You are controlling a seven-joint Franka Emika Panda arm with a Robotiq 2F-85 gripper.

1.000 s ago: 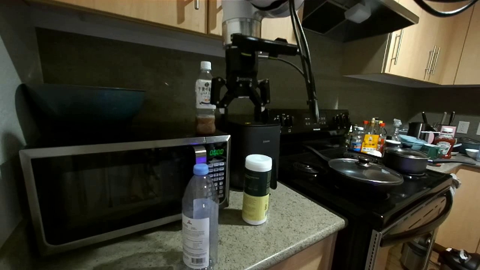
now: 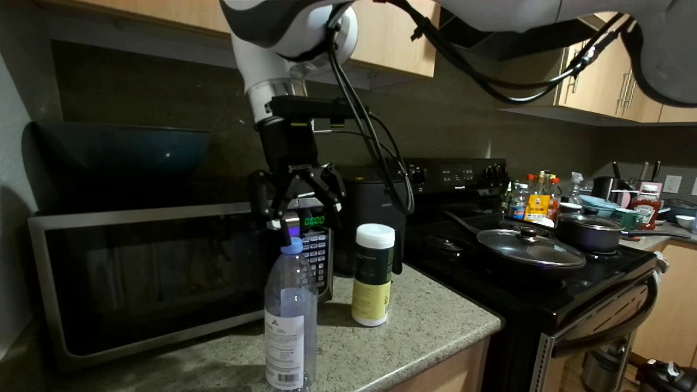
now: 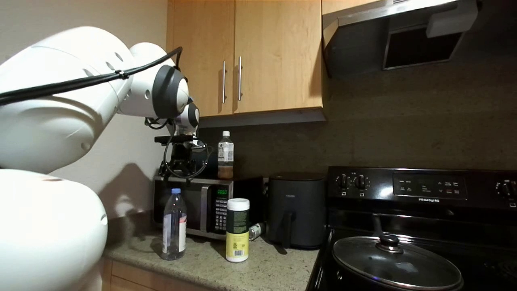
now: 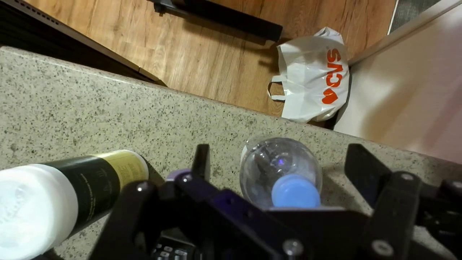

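Observation:
A clear plastic bottle with a blue cap (image 2: 285, 340) stands upright on the counter in front of the microwave. My gripper (image 2: 304, 212) is open above it, pointing down, with one finger close over the cap in exterior view 1. In the wrist view the blue cap (image 4: 296, 191) and the bottle's clear shoulder (image 4: 279, 162) appear between the spread fingers, nearer the lower edge. The fingers hold nothing. Beside the bottle stands a white-lidded canister (image 3: 237, 230) with a green and yellow label, upright and apart from the gripper.
Behind the bottle is the microwave (image 2: 163, 281), with a dark bowl (image 2: 124, 150) and a drink bottle (image 3: 225, 154) on top. A black air fryer (image 3: 296, 211) and the stove with a lidded pan (image 2: 530, 247) lie rightward. The counter's front edge (image 4: 242, 110) is close to the bottle.
In exterior view 1 my gripper has moved left and down, from near the air fryer to above the blue-capped bottle. It now hides the drink bottle. The bottle and canister have not moved.

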